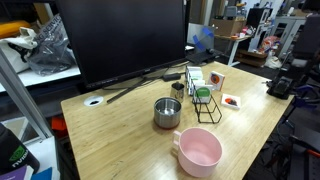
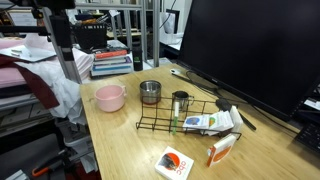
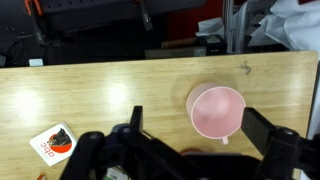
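My gripper stands open in the wrist view, its two dark fingers wide apart and nothing held between them. Looking down, it has the pink cup (image 3: pixel 215 110) below, nearer the right finger. In exterior view 1 the pink cup (image 1: pixel 198 152) stands upright at the table's front, its handle to the left. A silver metal pot (image 1: pixel 167 112) is behind it. Exterior view 2 shows the pink cup (image 2: pixel 110 97) at the table's left, clear of the dark arm.
A wire rack (image 2: pixel 165 124) holds a white packet (image 2: pixel 210 122), with a small silver mug beside it. Two small boxes, one flat (image 2: pixel 173 163) and one upright (image 2: pixel 221 149), lie past the rack. A large black monitor (image 1: pixel 130 40) lines the back. The table's left is bare.
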